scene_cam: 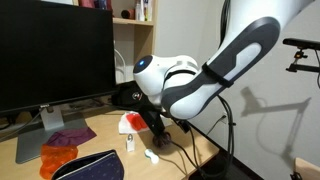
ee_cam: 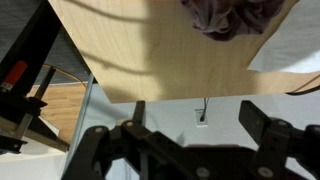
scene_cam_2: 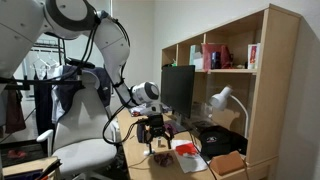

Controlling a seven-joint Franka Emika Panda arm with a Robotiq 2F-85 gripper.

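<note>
My gripper stands open, its dark fingers wide apart at the bottom of the wrist view with nothing between them. Beyond them, near the top of that view, a crumpled dark purple cloth (ee_cam: 232, 14) lies on the light wooden desk (ee_cam: 140, 55). From the side, the arm (scene_cam: 175, 88) reaches over the desk, its gripper low above the right part, where its fingers are hard to make out. Exterior view 2 has a dark bundle (scene_cam_2: 164, 158) on the desk below the hand.
An orange cloth (scene_cam: 57, 160), a dark blue pouch (scene_cam: 95, 168), a white-handled item (scene_cam: 151, 156) and a red item on white cloth (scene_cam: 136, 121) lie around the desk. A monitor (scene_cam: 55, 55) stands at the left. Below the gripper, the desk's edge (ee_cam: 160, 99) shows.
</note>
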